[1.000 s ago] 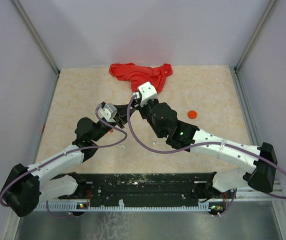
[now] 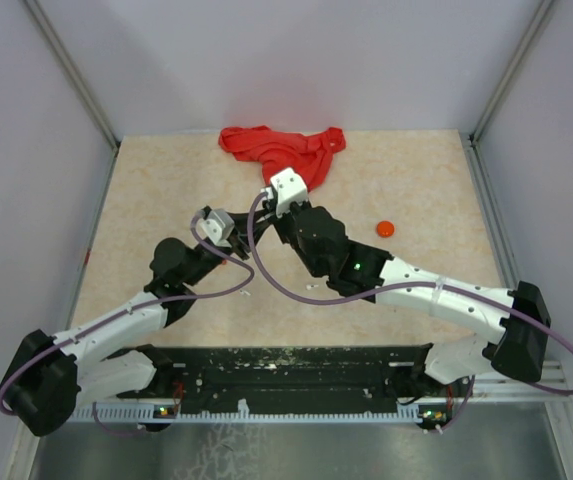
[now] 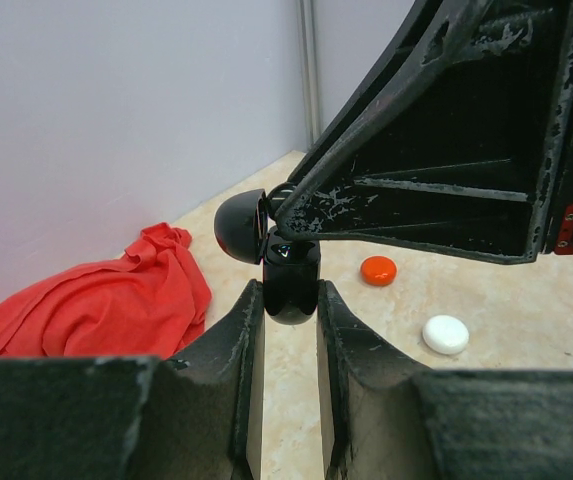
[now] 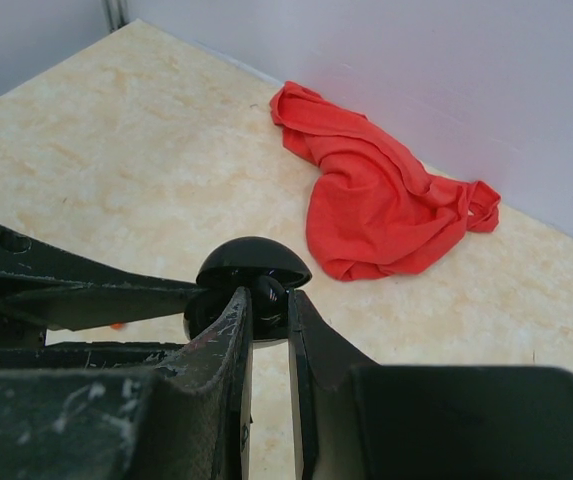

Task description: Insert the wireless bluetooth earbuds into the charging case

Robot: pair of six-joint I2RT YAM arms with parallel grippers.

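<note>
My left gripper [image 2: 246, 240] and right gripper [image 2: 281, 218] meet above the middle of the table. In the left wrist view the left gripper is shut on a small glossy black case [image 3: 290, 270], beside its rounded lid. In the right wrist view the right gripper is shut on a small black earbud at the black case [image 4: 251, 258], whose rounded lid stands raised. The other gripper's dark frame reaches in beside it. Whether an earbud sits inside the case is hidden.
A crumpled red cloth [image 2: 286, 150] lies at the back. An orange disc [image 2: 386, 229] is on the right, and a white disc [image 3: 445, 334] shows in the left wrist view. Small items lie under the arms; the outer table is mostly clear.
Over the last second both arms have shifted very slightly, the right one a little to the left and toward the front. Both grippers remain together.
</note>
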